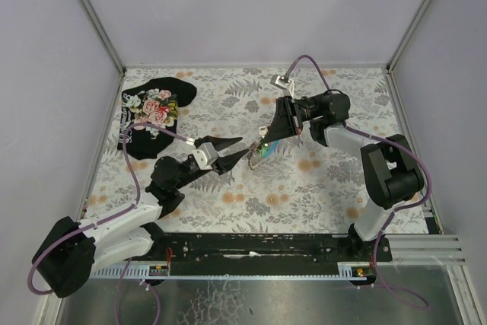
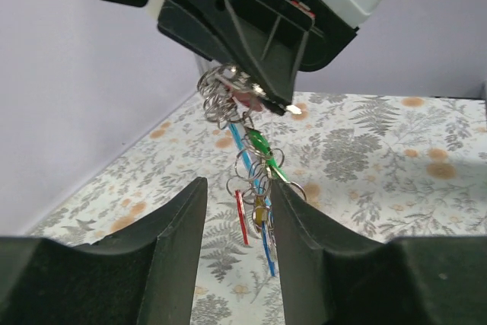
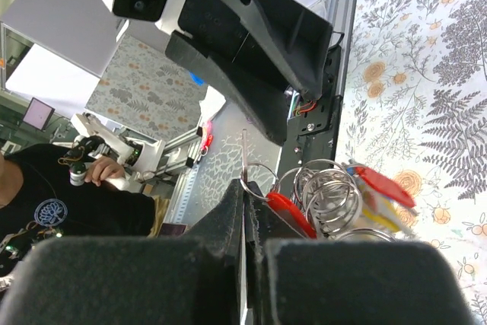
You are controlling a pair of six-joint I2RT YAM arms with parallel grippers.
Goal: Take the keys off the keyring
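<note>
The keyring bunch (image 1: pixel 260 150) hangs over the table from my right gripper (image 1: pixel 275 131), which is shut at its top ring. In the left wrist view the wire rings (image 2: pixel 221 97) carry coloured strips, blue (image 2: pixel 268 250), green (image 2: pixel 259 141) and red (image 2: pixel 242 218), with a lower cluster of rings. In the right wrist view red tags (image 3: pixel 293 211) sit among rings (image 3: pixel 323 195) at the fingertips. My left gripper (image 1: pixel 241 147) is open just left of the bunch, its fingers on either side of the lower rings in its wrist view; contact is unclear.
A black cloth with a floral print (image 1: pixel 152 112) lies at the back left of the patterned table (image 1: pixel 228 89). The middle and back of the table are otherwise clear. Walls enclose the back and sides.
</note>
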